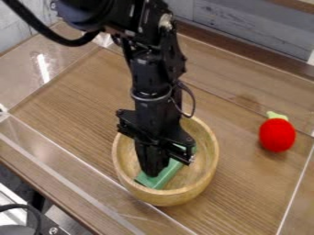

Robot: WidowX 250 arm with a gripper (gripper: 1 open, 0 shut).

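My black gripper (152,158) is lowered into a light wooden bowl (190,185) at the lower centre of the view. A green object (159,177) lies in the bowl under and beside the fingers, partly hidden by them. The gripper looks shut; whether anything is between its fingertips is hidden.
A red tomato-like object (276,136) with a pale green item behind it sits on the wooden table (73,101) to the right of the bowl. The table's left side and back are clear. A wall runs along the back, and cables lie at the lower left.
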